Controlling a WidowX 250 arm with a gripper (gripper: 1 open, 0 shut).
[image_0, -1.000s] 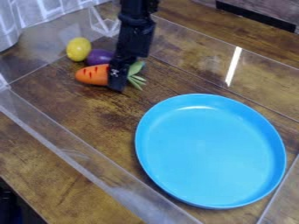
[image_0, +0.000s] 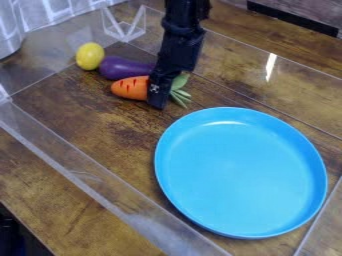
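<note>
My black gripper (image_0: 168, 88) reaches down from the top centre and is shut on an orange toy carrot (image_0: 130, 88), whose green leaves stick out to the right of the fingers. A purple eggplant (image_0: 123, 67) lies just behind the carrot, and a yellow lemon (image_0: 90, 55) is at its upper left. A large blue plate (image_0: 241, 170) fills the lower right, in front of the gripper.
A clear plastic edge runs along the left side of the wooden table (image_0: 80, 140). Bare wood is at the upper right and left of the plate. A pale object sits in the top left corner.
My gripper and the carrot have moved to the right and slightly toward the front over the last second. More of the eggplant now shows.
</note>
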